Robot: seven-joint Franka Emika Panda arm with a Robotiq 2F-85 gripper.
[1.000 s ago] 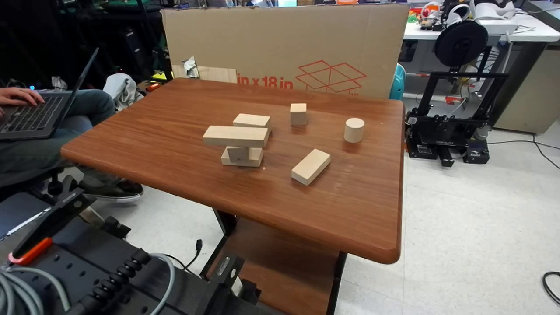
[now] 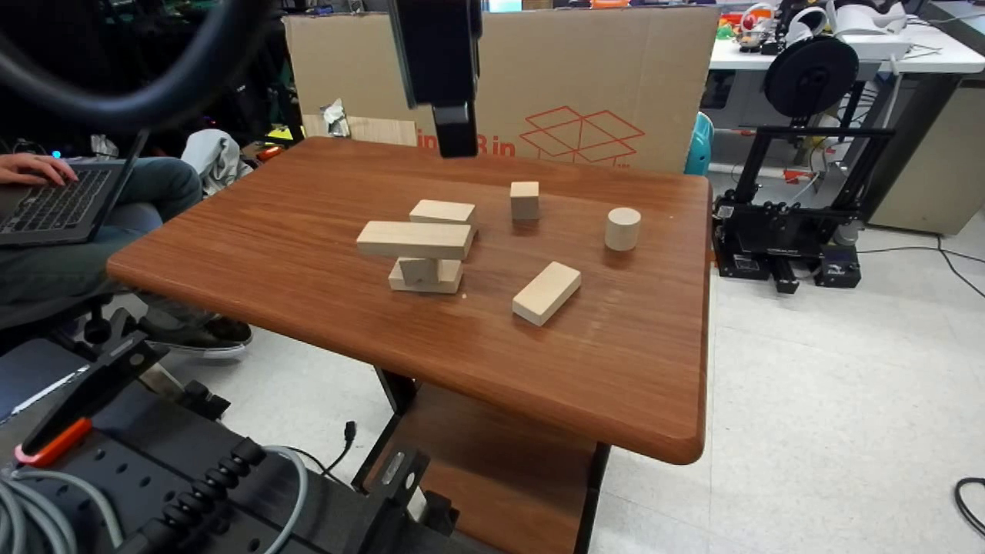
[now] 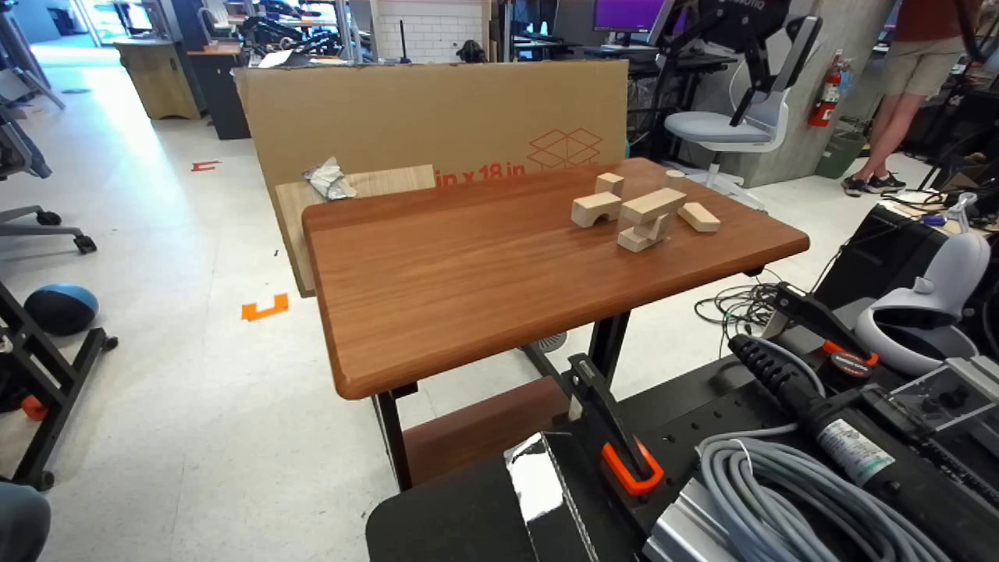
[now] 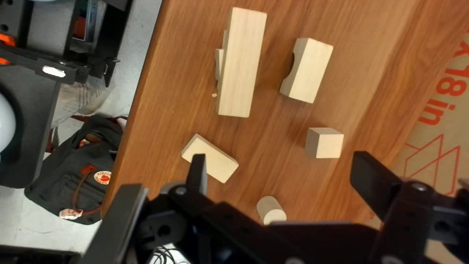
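My gripper is open above the table, with its fingers spread wide and nothing held between them. In exterior view 1 one dark finger (image 2: 455, 129) hangs in front of the cardboard. A long wooden block (image 2: 415, 239) lies across a small support block (image 2: 419, 269), which stands on a flat base block (image 2: 445, 277). Close behind this stack is an arched block (image 4: 307, 70). A cube (image 4: 328, 143), a cylinder (image 4: 270, 210) and a flat rectangular block (image 4: 211, 158) stand or lie apart on the table; the cylinder is upright.
A cardboard sheet (image 2: 572, 83) stands along the table's far edge. Much of the wooden table (image 3: 449, 272) is bare, mainly its left part in exterior view 2. A black cart with clamps and cables (image 3: 768, 449) stands before the table.
The arm and gripper have come into exterior view 1 from the top, where neither showed a second ago. The laptop screen at left is partly covered now. The blocks have not moved.
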